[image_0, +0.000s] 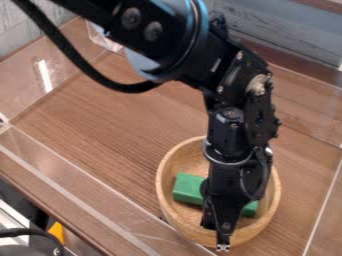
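A round light-wooden bowl (181, 163) rests on the wooden surface in the lower middle of the camera view, with a green block (191, 189) lying inside it. My black gripper (221, 232) reaches down over the bowl, its fingertips low at the bowl's front part, in front of the block. It looks shut, and I see nothing held between its fingers. The arm hides the right part of the bowl and much of the block.
The wooden surface (100, 125) is clear to the left and back. Transparent edges and walls border it at the front left, right and back. A dark cable and a small yellow item sit at the lower left.
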